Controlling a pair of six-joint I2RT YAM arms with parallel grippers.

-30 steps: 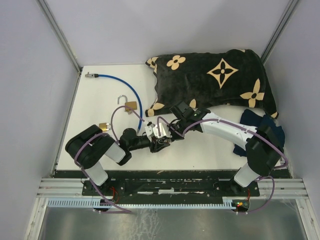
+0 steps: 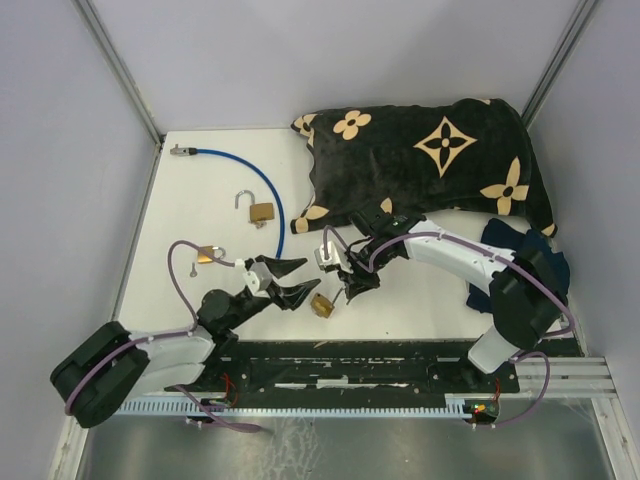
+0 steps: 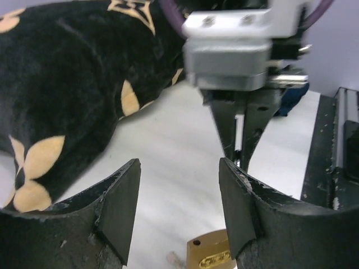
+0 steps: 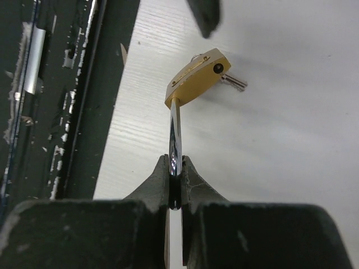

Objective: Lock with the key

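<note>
My right gripper (image 2: pixel 350 277) is shut on the steel shackle of a brass padlock (image 2: pixel 321 306), whose bar (image 4: pixel 175 129) runs up to the tilted brass body (image 4: pixel 196 78). A key (image 4: pixel 236 83) pokes out beside the lock body. My left gripper (image 2: pixel 298 282) stands open just left of the padlock, nothing between its fingers; in the left wrist view part of the lock (image 3: pixel 208 252) shows below and behind its right finger.
Another padlock (image 2: pixel 262 212) with an open shackle and a third (image 2: pixel 207 255) lie on the white board. A blue hose (image 2: pixel 258 172), a patterned black cushion (image 2: pixel 400 160) and dark cloth (image 2: pixel 485 290) surround the central free space.
My left gripper has moved left and back away from the right gripper and padlock, which now shows between them in the top view. The right arm has shifted slightly right.
</note>
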